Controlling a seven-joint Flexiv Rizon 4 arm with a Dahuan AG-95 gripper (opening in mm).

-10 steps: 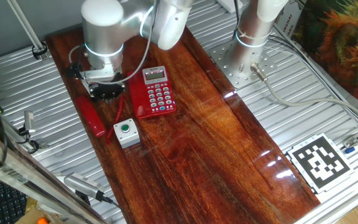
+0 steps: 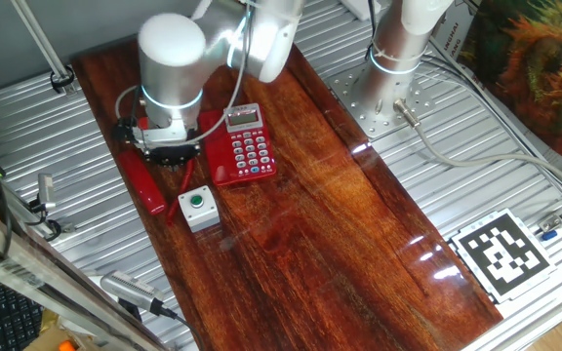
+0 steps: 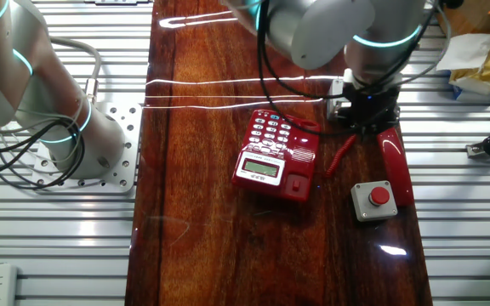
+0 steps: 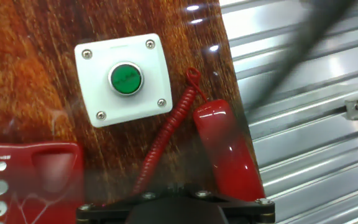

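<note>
In exterior view 1 my gripper (image 2: pixel 169 156) hangs over the wooden board, between a red telephone (image 2: pixel 242 146) and its detached red handset (image 2: pixel 142 182). The wrist view has the dark gripper only along its bottom edge, so the state of its fingers is unclear. Ahead of it lie the coiled red cord (image 4: pixel 165 138) and, on the right, the handset (image 4: pixel 229 149). A square box (image 4: pixel 123 79) with a green button (image 4: pixel 126 79) sits left of the cord. Exterior view 2 shows a second box (image 3: pixel 363 208), with its button (image 3: pixel 379 195) red.
The handset lies along the board's edge, with ribbed metal (image 4: pixel 316 124) beyond it. Much of the wooden board (image 2: pixel 330 253) is bare. A black-and-white marker plate (image 2: pixel 501 255) lies at its far right corner.
Between about a second ago and now, my gripper and wrist shift slightly right and downward in exterior view 1, and the gripper looks turned. Phone, handset and button box stay put.
</note>
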